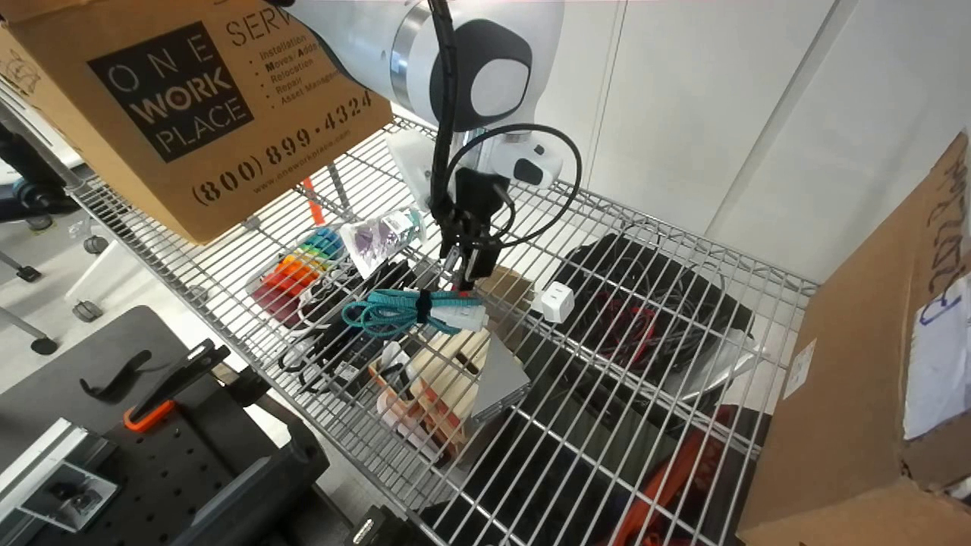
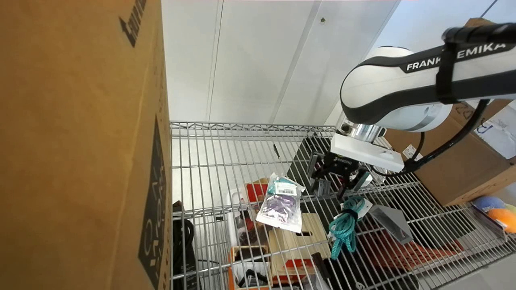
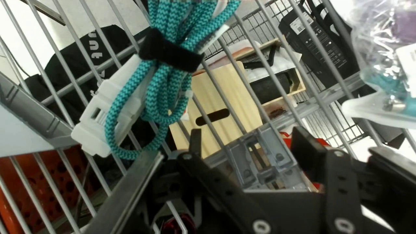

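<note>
My gripper hangs low over the wire shelf with its fingers parted. A grey plastic piece (image 3: 265, 158) shows between the fingers in the wrist view; whether they touch it I cannot tell. Beside one finger lies a teal cord bundle (image 3: 167, 82), bound with a black strap and ending in a white block. A clear bag (image 2: 283, 203) with purple and teal contents rests on the wires to the other side. Exterior view 1 has the gripper (image 1: 464, 264) just behind the cord bundle (image 1: 396, 311). A white cube (image 1: 557, 302) sits to the right there.
A grey wedge (image 2: 392, 222) stands close to the cord. Large cardboard boxes (image 1: 182, 118) flank the shelf. Below the wires lie a wooden box (image 3: 218, 113) and other items. Bare wire shelf (image 2: 232, 150) extends behind the bag.
</note>
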